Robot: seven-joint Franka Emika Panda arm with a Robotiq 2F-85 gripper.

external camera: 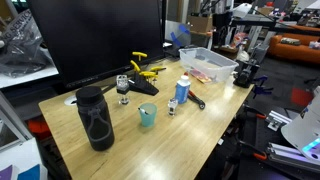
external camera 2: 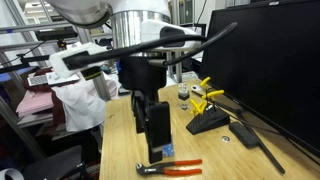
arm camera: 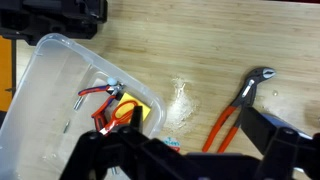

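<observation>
My gripper stands open above the table, its two dark fingers far apart with nothing between them. Lower left in the wrist view is a clear plastic bin [arm camera: 45, 100]. Inside it lie scissors with orange handles [arm camera: 124, 110], a yellow item [arm camera: 131, 101] and other small tools. Pliers with red handles [arm camera: 222, 122] rest on the bare wood to the right, partly hidden by the right finger. From the second exterior view, the gripper [external camera 2: 155, 140] hangs in front of the camera, with the pliers [external camera 2: 168, 169] lying below it on the table.
A blue bottle [external camera: 183, 90], a small white bottle [external camera: 172, 107], a teal mug [external camera: 148, 114], a glass jar [external camera: 123, 90] and a black cylinder [external camera: 96, 120] stand on the table. Yellow-handled tools [external camera 2: 206, 100] sit in a dark holder near the monitor [external camera: 110, 40]. The table's front is clear.
</observation>
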